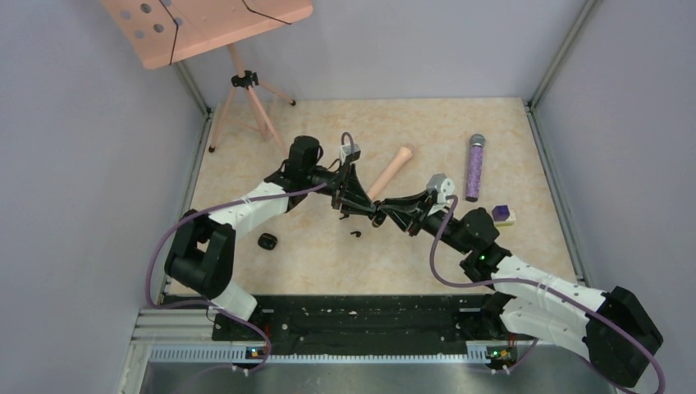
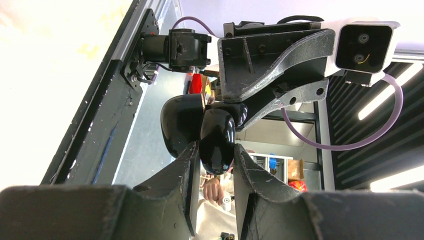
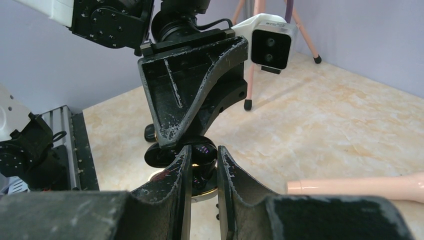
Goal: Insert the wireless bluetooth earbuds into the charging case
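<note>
Both grippers meet above the middle of the table. My left gripper is shut on the black charging case, whose glossy body and lid show in the left wrist view. In the right wrist view the case appears with its lid raised. My right gripper is at the case, its fingertips close together over it; whether anything sits between them is hard to see. Small black earbuds lie on the table below, one partly beside the left gripper's shadowed tip.
A black box lies at the left. A pink cylinder, a purple microphone and a purple block stand or lie behind and to the right. A pink tripod stand is at the back left. The front table area is clear.
</note>
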